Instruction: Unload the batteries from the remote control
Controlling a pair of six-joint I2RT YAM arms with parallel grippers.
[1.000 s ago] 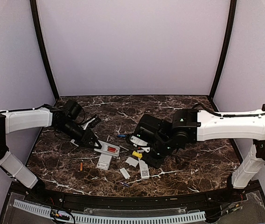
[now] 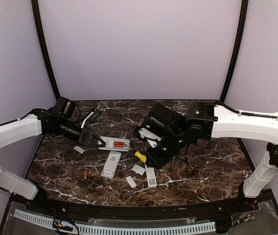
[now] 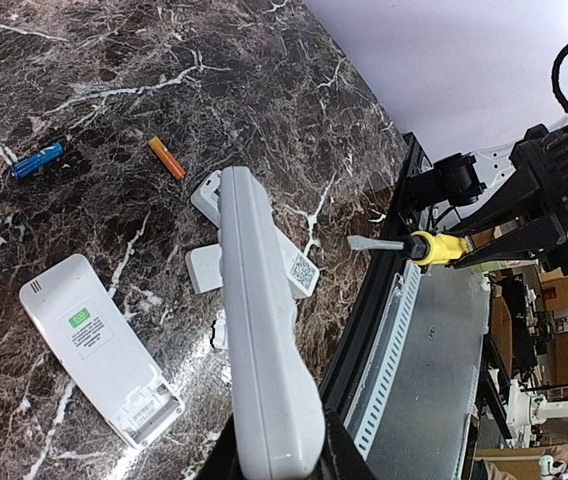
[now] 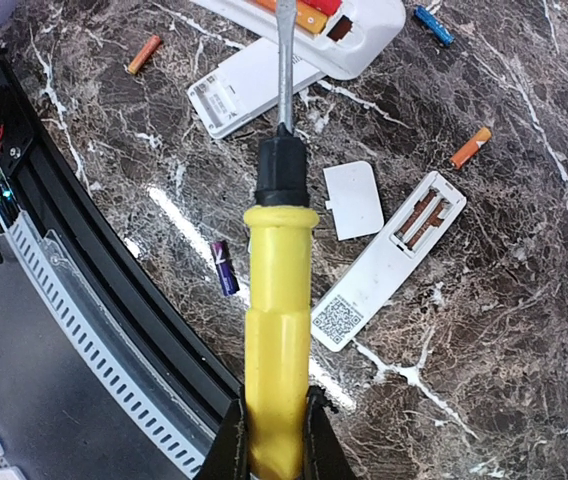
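My left gripper (image 2: 102, 142) is shut on the near end of a white remote (image 2: 107, 146), which is raised off the table. Its open compartment faces up, showing a red battery (image 4: 321, 5) and an orange battery (image 4: 297, 14). In the left wrist view this remote (image 3: 261, 330) appears edge-on, so its batteries are hidden. A screwdriver with a yellow handle (image 4: 277, 330) is in my right gripper, which is shut on it. The metal shaft (image 4: 285, 70) points at the compartment. Whether the tip touches a battery, I cannot tell.
Beneath the held remote lies another white remote (image 2: 111, 164). A second one (image 4: 389, 260) lies to the right with its compartment open and empty, beside a white cover (image 4: 354, 200). Loose batteries are scattered about: orange (image 4: 471, 147), blue (image 4: 433, 26), purple (image 4: 224, 268). The back of the table is clear.
The left arm has raised the held remote and turned it more level. My right gripper has shifted slightly left, swinging the screwdriver's tip up to the remote's end.
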